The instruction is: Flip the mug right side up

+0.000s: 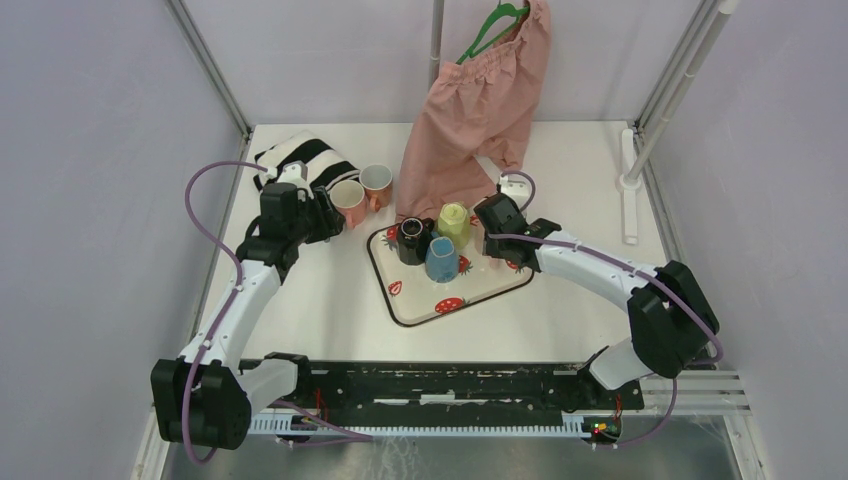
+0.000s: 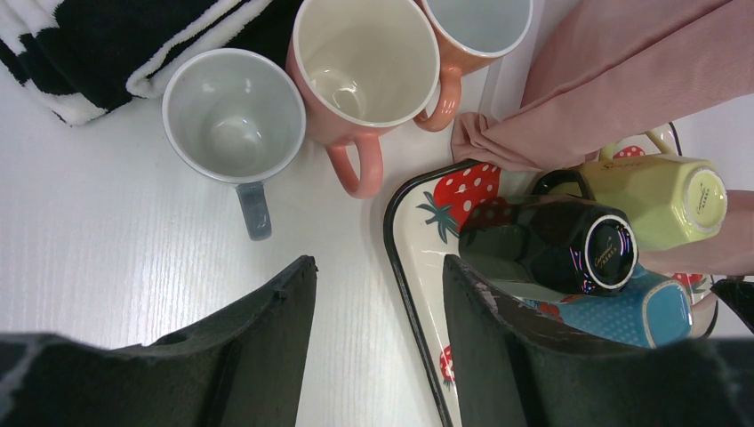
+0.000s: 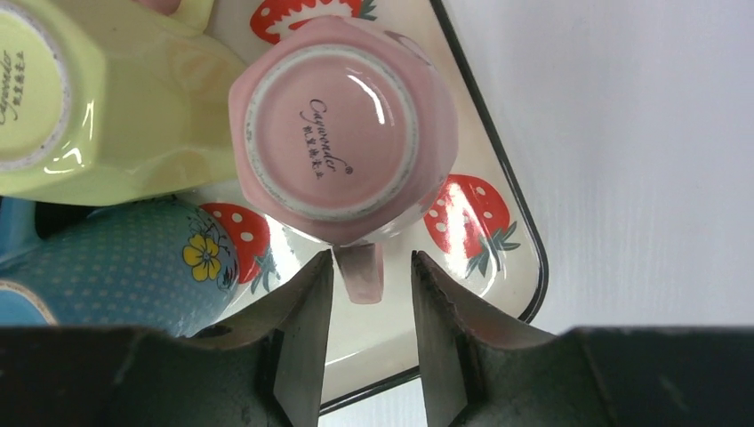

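A pink mug (image 3: 333,133) stands upside down on the strawberry tray (image 3: 382,342), its base up and its handle (image 3: 363,276) pointing toward my right gripper. That gripper is open, with the handle showing between its fingertips, nearer the left one; a gap shows on the right, and contact on the left I cannot tell. From the top, the right gripper hides most of this mug. Also base up on the tray are a yellow-green mug (image 1: 453,222), a black mug (image 1: 411,243) and a blue mug (image 1: 442,262). My left gripper is open and empty, left of the tray.
Upright left of the tray are a grey mug (image 2: 236,116), a pink mug (image 2: 364,62) and an orange-pink mug (image 1: 376,180), beside a striped cloth (image 1: 310,158). Pink trousers (image 1: 465,130) hang down to the tray's back edge. Front-left and right table areas are clear.
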